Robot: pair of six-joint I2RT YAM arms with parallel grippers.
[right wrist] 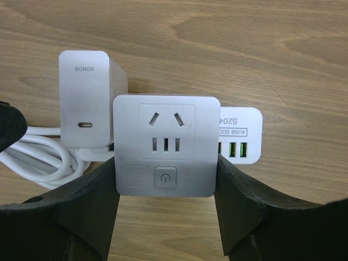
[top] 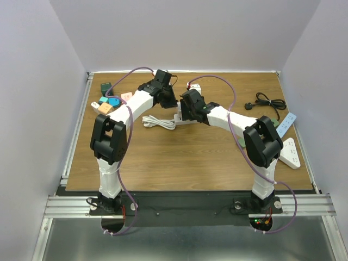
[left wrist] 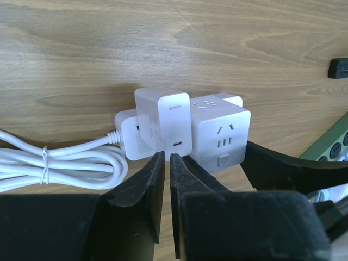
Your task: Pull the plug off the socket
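A white power strip (right wrist: 241, 133) lies on the wooden table, with a white HONOR plug (right wrist: 84, 100) and a white cube adapter (right wrist: 166, 119) side by side on it. My right gripper is shut on the cube adapter, one finger on each side. My left gripper is shut with nothing between its fingers. Its tips overlap the lower edge of the HONOR plug in the left wrist view; whether they touch it I cannot tell. The strip's middle is hidden behind the adapter in the right wrist view.
A bundled white cord (top: 159, 123) runs from the strip's left end. Coloured blocks (top: 105, 107) stand at the back left. A coiled black cable (top: 269, 101) and other strips (top: 290, 154) lie on the right. The front middle of the table is bare.
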